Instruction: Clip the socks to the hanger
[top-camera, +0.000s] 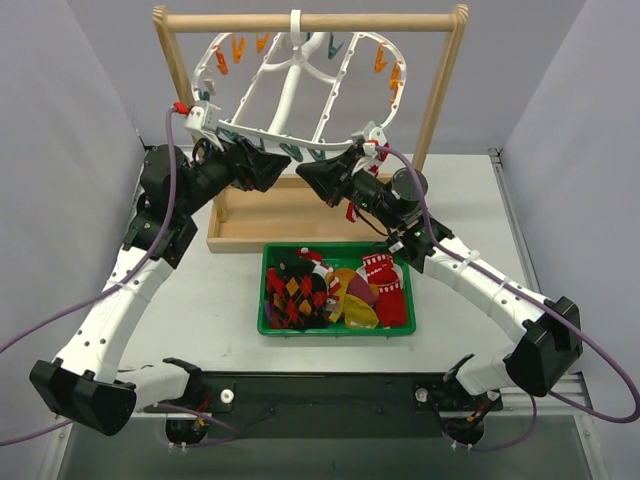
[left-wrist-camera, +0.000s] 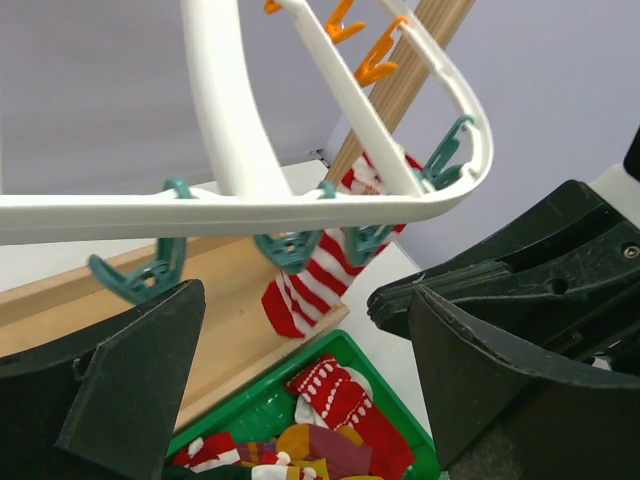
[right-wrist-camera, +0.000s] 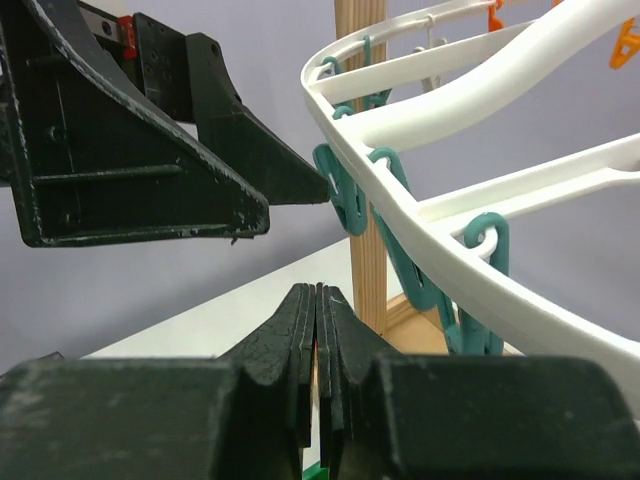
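Note:
The white hanger (top-camera: 348, 85) hangs tilted from the wooden bar and carries teal and orange clips. My right gripper is shut in the right wrist view, its fingertips touching with nothing between them. A teal clip (right-wrist-camera: 405, 262) lies outside those fingers, up and to the right. My left gripper is open below the hanger's front rim, with teal clips (left-wrist-camera: 288, 250) above its gap and no sock between its fingers. Behind the rim's right end hangs a red-and-white striped sock (left-wrist-camera: 322, 275); its upper attachment is hidden.
A green bin (top-camera: 338, 335) full of mixed socks stands on the table below the arms. The wooden stand's right post (top-camera: 440, 90) is near the right arm. Both gripper tips are close together under the hanger. White table lies clear on either side of the bin.

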